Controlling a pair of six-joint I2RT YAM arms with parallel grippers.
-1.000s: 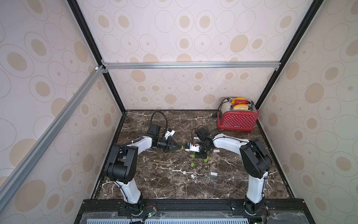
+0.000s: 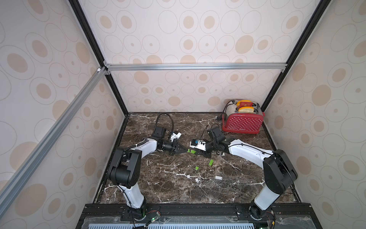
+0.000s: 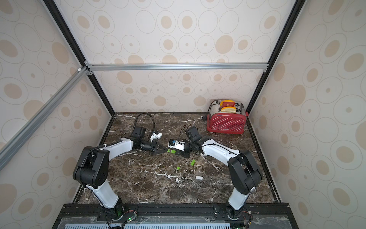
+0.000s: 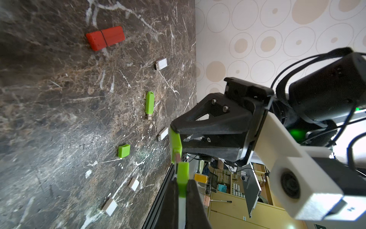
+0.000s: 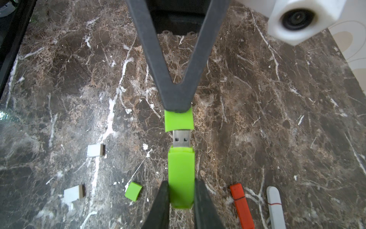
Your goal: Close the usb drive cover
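My left gripper is shut on the small green cover (image 4: 183,169). My right gripper is shut on the green usb drive (image 5: 181,173), its metal plug (image 5: 181,138) pointing at the cover. Both pieces hang above the table at its middle. From the right wrist, plug and cover look nearly in line, the plug's end meeting the cover's edge; a stretch of bare metal shows between the green parts. In the left wrist view the drive sits slightly left of the cover. Whether the plug's tip is inside the cover, I cannot tell.
On the dark marbled table lie another green drive (image 4: 149,102), a loose green cover (image 4: 124,151), a red drive (image 4: 105,38) and several white pieces, including a white cover (image 5: 95,150). A red toaster-like holder (image 2: 244,122) stands at the back right.
My right gripper has moved up and slightly left, bringing the drive up to the cover. The left arm has shifted only slightly right.
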